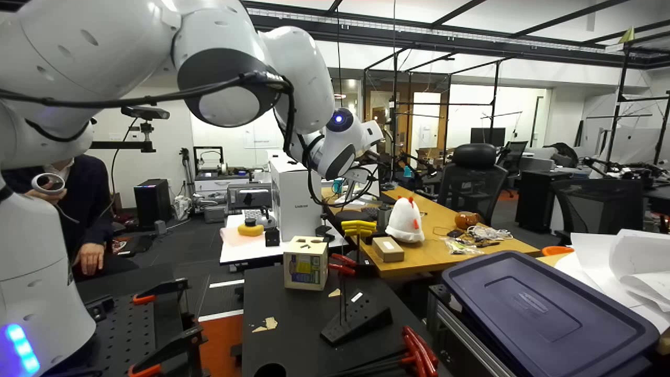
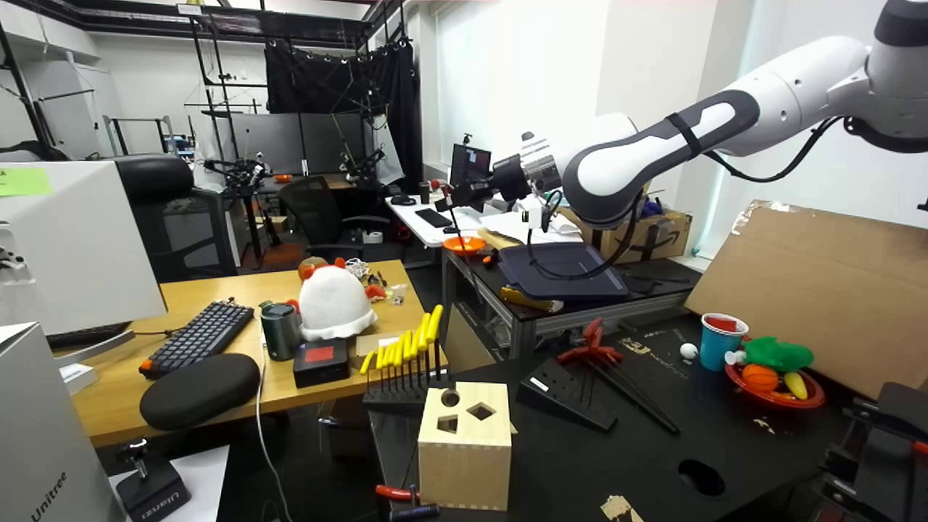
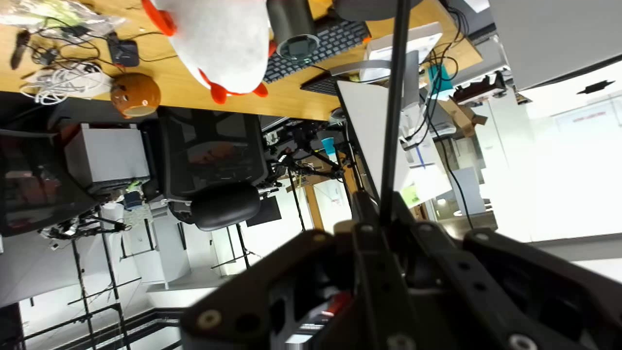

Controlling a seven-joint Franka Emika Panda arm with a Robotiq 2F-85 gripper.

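Observation:
My gripper is shut on a thin black rod [image 3: 394, 105], which runs away from the fingers toward the top edge of the wrist view. A red patch [image 3: 339, 302], perhaps the rod's handle, shows between the gripper's dark parts. In exterior view 2 the gripper [image 2: 449, 201] is raised far above the black table, with the thin rod [image 2: 457, 230] at its tip. The black sloped holder [image 2: 567, 393] stands on that table, well below. Exterior view 1 shows the holder [image 1: 356, 323] with thin shafts upright in it; the fingers are hidden there.
Red-handled tools [image 2: 591, 346] lie beside the holder. A wooden shape box [image 2: 465, 448] and a rack of yellow-handled tools [image 2: 409, 352] stand nearby. A dark blue lid [image 1: 546, 308] covers the right side. Open air surrounds the raised gripper.

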